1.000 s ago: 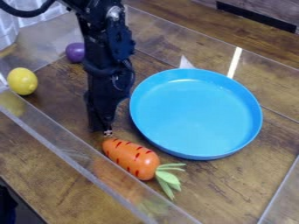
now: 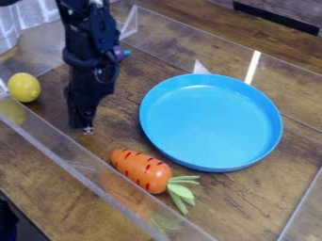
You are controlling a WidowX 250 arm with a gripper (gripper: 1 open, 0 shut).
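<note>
My black gripper (image 2: 82, 126) reaches down from the top left to the wooden table, left of the blue plate (image 2: 210, 119) and above-left of the toy carrot (image 2: 141, 170). Its fingers look shut, with nothing visible between them. A yellow lemon (image 2: 24, 87) lies to its left.
Clear plastic walls edge the wooden work area (image 2: 251, 198) at the front left, back and right. Bare table shows behind the plate and at the lower right.
My gripper has moved left, away from the carrot's upper end and the plate. The purple object seen behind it a second ago is now partly hidden by the arm, peeking out to its right.
</note>
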